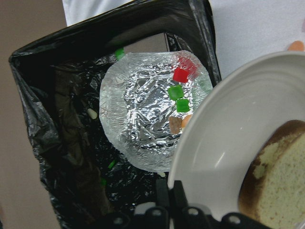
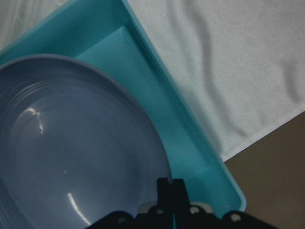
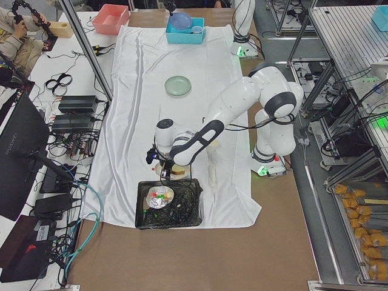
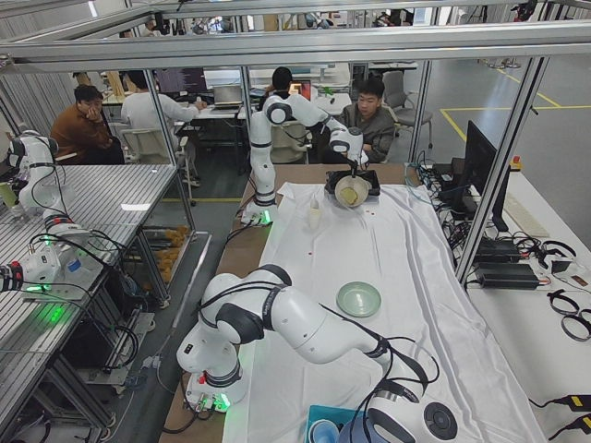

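Note:
My left gripper is shut on the rim of a white bowl (image 1: 219, 157) with a bread slice (image 1: 281, 186) in it. The bowl hangs at the edge of a black-lined bin (image 1: 43, 119), which holds a foil dish (image 1: 133, 109) with green, red and tan bits. My right gripper is shut on the rim of a blue plate (image 2: 81, 138), over a turquoise tray (image 2: 143, 71) at the far end in the camera left view.
A green plate (image 3: 177, 85) sits mid-table on the white cloth (image 3: 145, 109). A pink container (image 3: 111, 18) stands outside the cloth. Monitor, cables and electronics line one side.

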